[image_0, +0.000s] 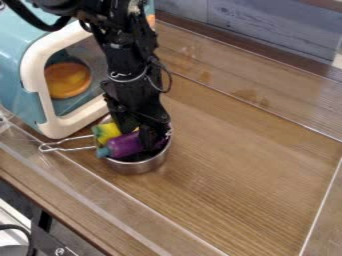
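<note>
My black gripper (140, 124) reaches down into a steel pot (139, 163) on the wooden table, its fingers among the contents, so whether it grips anything is hidden. A yellow item (107, 130) and a purple item (124, 147) with a teal end lie in the pot, whose wire handle points left.
A light-blue toy oven (27, 60) with a white door frame and an orange round piece (67, 78) inside stands at the left, close to the pot. The table (241, 170) is clear to the right, with a wall behind it.
</note>
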